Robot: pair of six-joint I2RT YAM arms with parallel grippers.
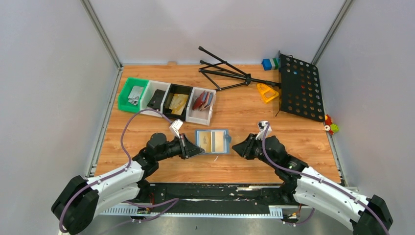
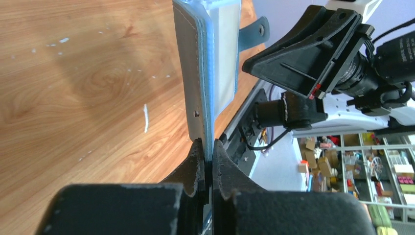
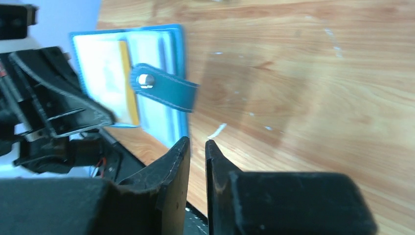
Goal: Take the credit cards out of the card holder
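The blue card holder (image 1: 213, 130) is held spread above the table, with a tan card (image 1: 206, 140) and a pale card (image 1: 219, 142) showing in it. My left gripper is shut on its edge; in the left wrist view the holder (image 2: 192, 63) rises from between the fingertips. My right gripper stands narrowly open, with nothing between its fingers and clear of the holder. In the right wrist view, the snap strap (image 3: 169, 88) sticks out from the holder towards my right gripper. White surfaces show inside it, with a yellowish strip between them.
A row of bins stands behind: green (image 1: 122, 100), white, black (image 1: 182, 117) and white (image 1: 204, 120), all with things in them. A folded black stand (image 1: 227, 74) and a perforated black panel (image 1: 301, 88) lie at the back right. Around the holder the table is bare.
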